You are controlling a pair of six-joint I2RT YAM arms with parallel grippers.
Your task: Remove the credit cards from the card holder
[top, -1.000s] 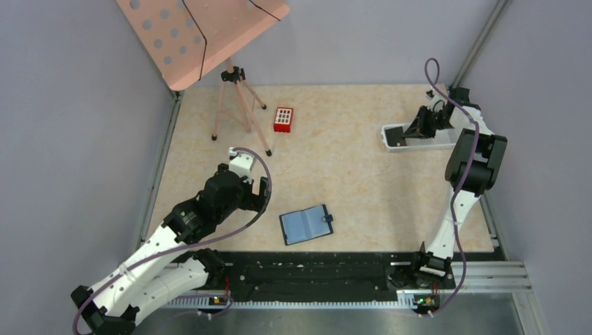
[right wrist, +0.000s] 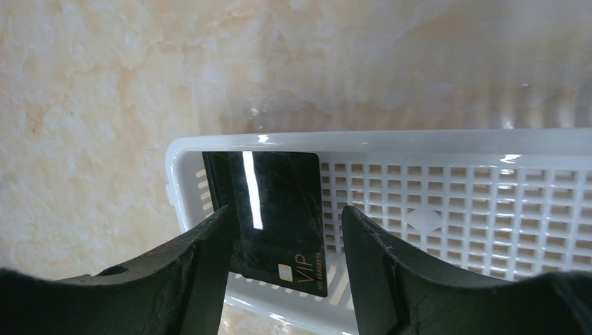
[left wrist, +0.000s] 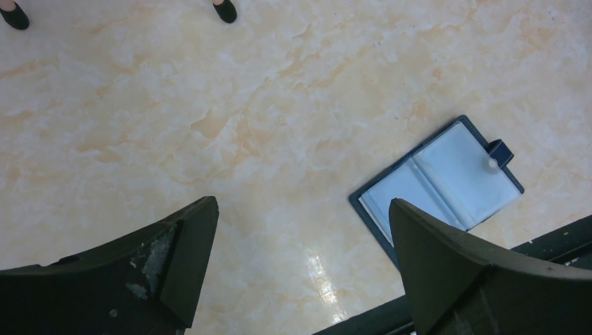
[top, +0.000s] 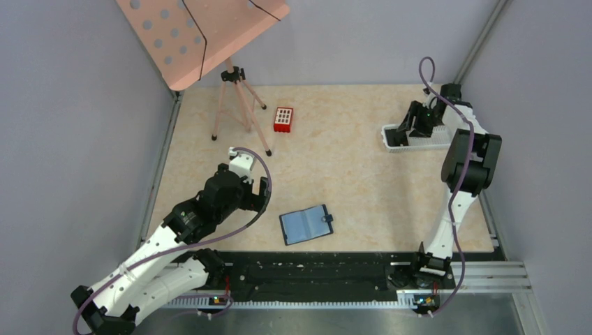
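Observation:
A dark blue card holder (top: 306, 225) with clear sleeves lies spread flat near the table's front edge; no card shows in its sleeves in the left wrist view, where the same holder (left wrist: 440, 178) is partly hidden by a finger. Black cards (right wrist: 279, 209), the top one marked VIP, rest at the left end of the white basket (right wrist: 391, 142). Over that end my right gripper is open, its fingers apart with nothing held and the cards below them. My left gripper is open and empty, left of and above the holder.
A red block with white squares (top: 283, 119) sits at the back left, beside a tripod (top: 244, 105) carrying a tilted pink board (top: 202, 35). The table's middle is clear. The basket's right part holds nothing that I can see.
My right gripper has moved left over the basket toward the cards, and its fingers have spread apart. The left arm and the card holder have stayed put.

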